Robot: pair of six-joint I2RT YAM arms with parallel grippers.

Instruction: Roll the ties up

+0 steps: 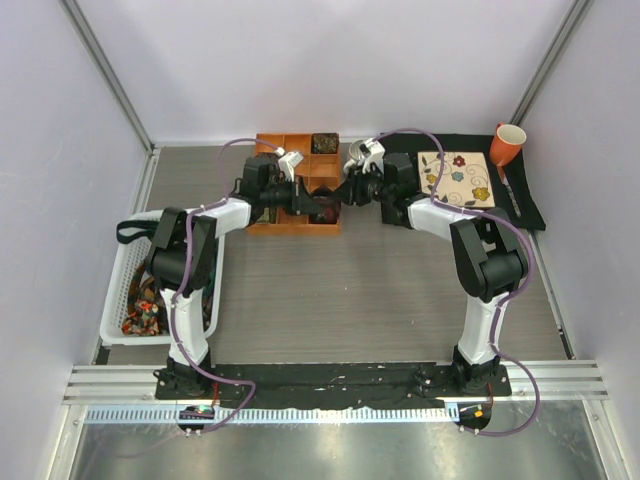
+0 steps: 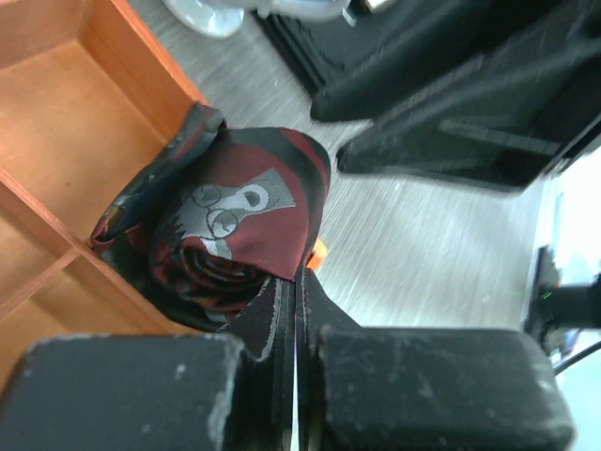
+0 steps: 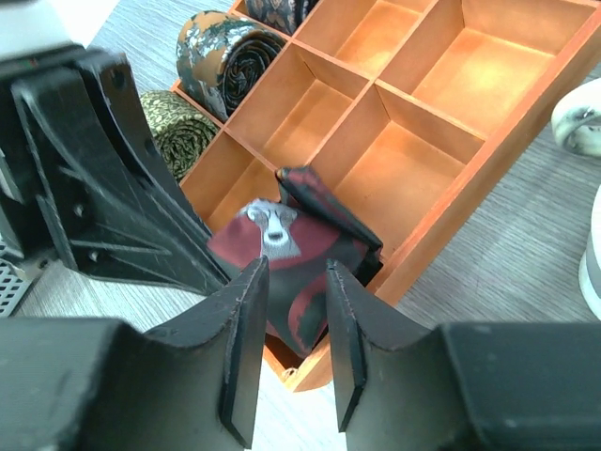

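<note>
A dark red and black tie (image 2: 235, 202) with a grey printed figure lies bunched in the end compartment of the orange divided box (image 3: 441, 188), part of it rising above the walls. My left gripper (image 1: 312, 207) is shut, its tips at the tie's near side in the left wrist view, with a bit of cloth pinched between them. Over the tie's other side stands my right gripper, its fingers (image 3: 246, 329) parted and the tie visible behind the gap. Rolled ties, one camouflage (image 3: 221, 61) and one green patterned (image 3: 178, 132), fill other compartments.
A white basket (image 1: 112, 300) of loose ties stands at the left. To the right lie a black mat (image 1: 395, 150) with a floral plate (image 1: 455, 180), and an orange cup (image 1: 507, 145). White crockery (image 3: 577, 122) sits close beside the box. The front table is clear.
</note>
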